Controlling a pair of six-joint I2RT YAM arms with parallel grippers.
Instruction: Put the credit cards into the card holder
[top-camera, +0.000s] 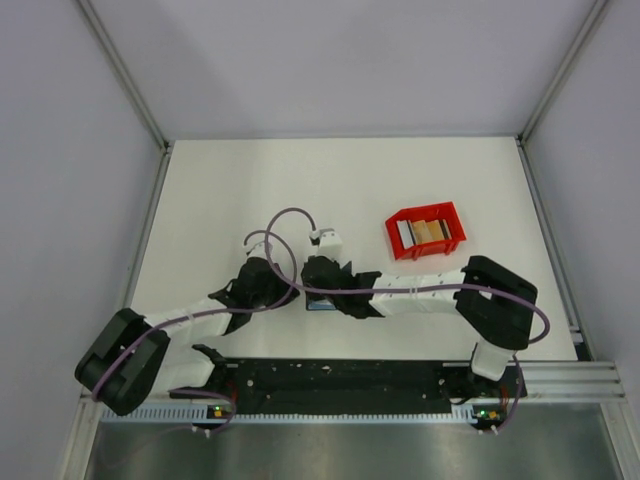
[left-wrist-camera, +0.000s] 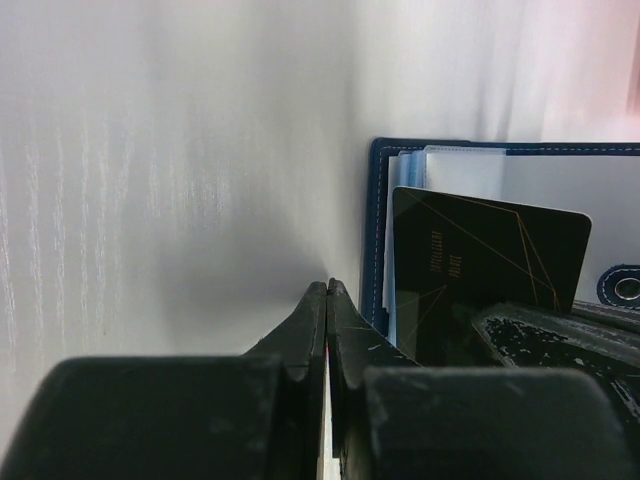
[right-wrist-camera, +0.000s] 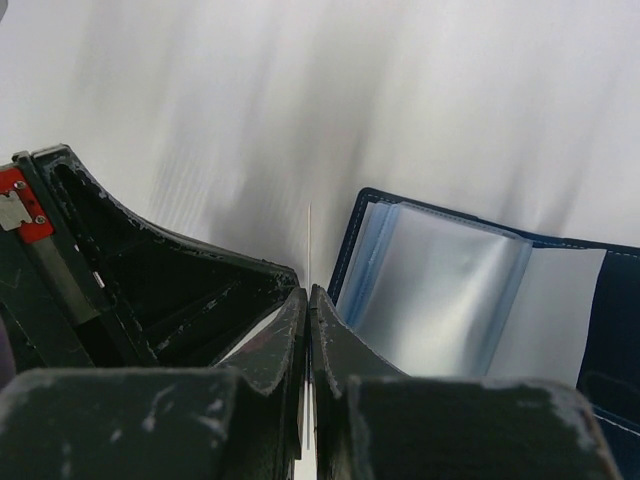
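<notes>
A black card (left-wrist-camera: 480, 270) with thin gold lines stands over the card holder, its thin edge upright between the fingertips of my right gripper, which is shut on it. Beneath lies the open card holder, navy-bordered with clear sleeves; the left wrist view shows its stitched edge (left-wrist-camera: 374, 225). My left gripper is shut just left of the holder, nothing visible between its fingers. From above, both grippers meet closely and the right arm covers most of the holder (top-camera: 320, 305).
A red basket (top-camera: 398, 251) with several more cards stands at the back right. The white table (top-camera: 250, 180) is clear behind the arms and at the left. Both grippers are close together, with little room between.
</notes>
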